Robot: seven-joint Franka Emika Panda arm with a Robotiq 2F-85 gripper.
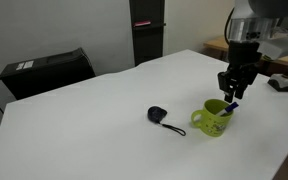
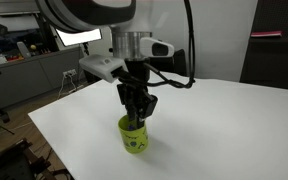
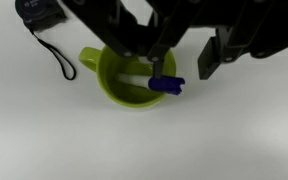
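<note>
A lime-green mug (image 1: 213, 121) stands upright on the white table, its handle toward the left in exterior view 1. Inside it leans a white marker with a blue end (image 3: 167, 85); that end rests over the rim. My gripper is just above the mug, its fingers spread apart. In the wrist view, one finger lies over the mug's opening near the marker and the other is outside the rim. Nothing shows clasped between them. Exterior view 2 has the mug (image 2: 133, 138) under the fingers, the marker mostly hidden there.
A dark round object with a strap (image 1: 157, 114) lies left of the mug. A black box-like device (image 1: 46, 75) is at the table's far left. Most of the white table (image 1: 94, 120) is bare.
</note>
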